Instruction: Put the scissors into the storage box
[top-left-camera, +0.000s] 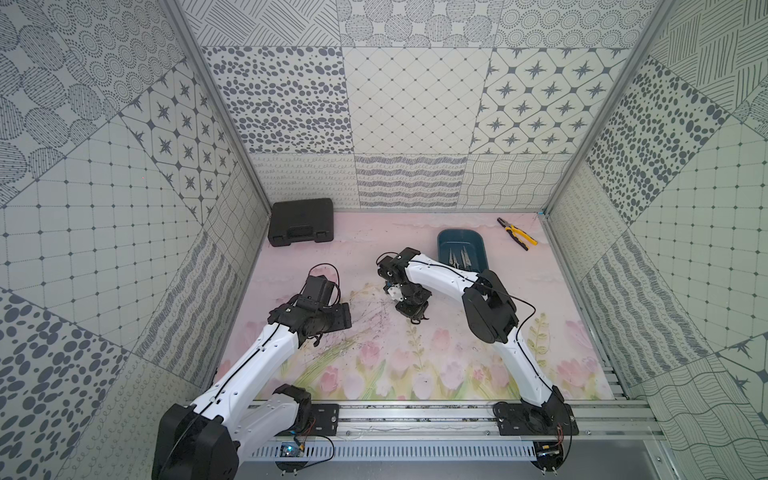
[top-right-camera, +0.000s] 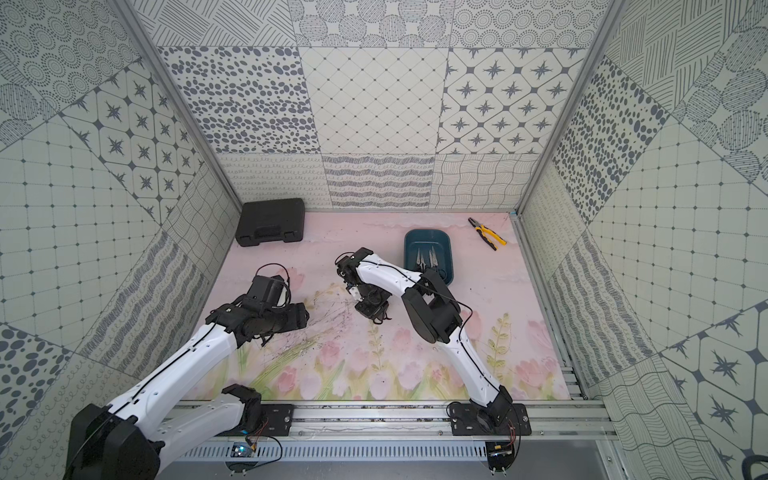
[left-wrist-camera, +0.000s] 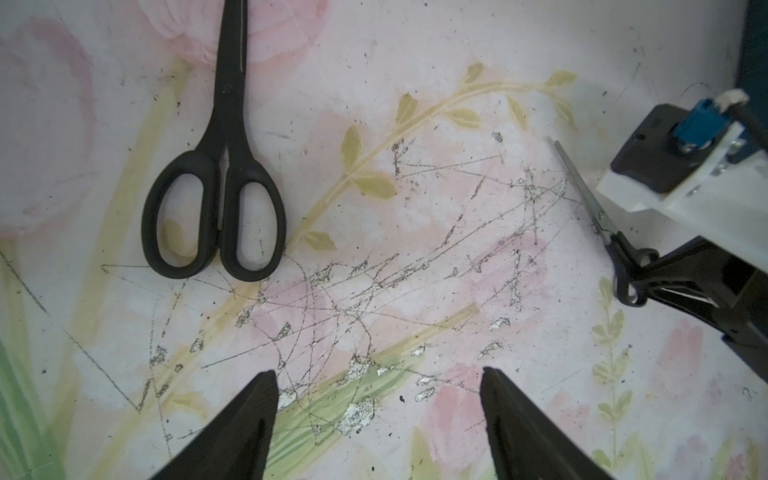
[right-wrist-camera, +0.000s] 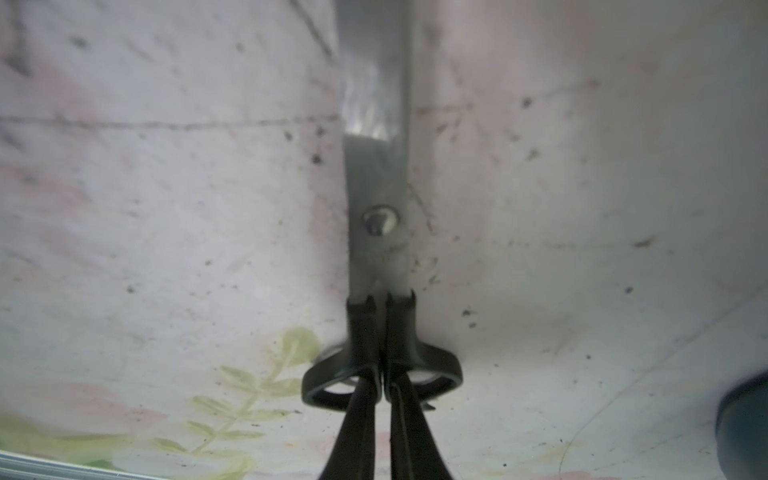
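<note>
A pair of scissors (right-wrist-camera: 376, 176) with steel blades and black handles lies centred in the right wrist view, also visible in the left wrist view (left-wrist-camera: 588, 188). My right gripper is shut at its handles; whether anything is between the fingertips is hard to tell. A second black pair (left-wrist-camera: 232, 104) lies at upper left in the left wrist view. My left gripper stands open with empty table between its fingers. The teal storage box (top-right-camera: 428, 240) behind my right arm holds several metal items.
A black case (top-left-camera: 301, 220) sits at the back left. Yellow-and-black pliers (top-left-camera: 516, 232) lie at the back right, beside the box. The table's front-right area is clear.
</note>
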